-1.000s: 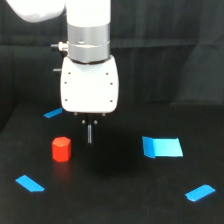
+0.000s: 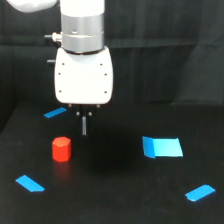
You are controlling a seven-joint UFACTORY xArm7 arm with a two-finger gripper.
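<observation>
The white robot hand point(image 2: 83, 76) hangs in the upper left of the camera view, fingers pointing down at a dark, thin tip point(image 2: 84, 127). Whether they are open or shut is hard to tell. A red hexagonal block point(image 2: 61, 149) stands on the black surface below and left of the fingers, apart from them.
A light blue open piece point(image 2: 166, 147) lies to the right. Blue tape strips mark the surface at the back left point(image 2: 56, 112), front left point(image 2: 29, 183) and front right point(image 2: 200, 192). The middle of the surface is clear.
The arm has shifted a little to the left and slightly upward. The red block and light blue piece have not visibly moved.
</observation>
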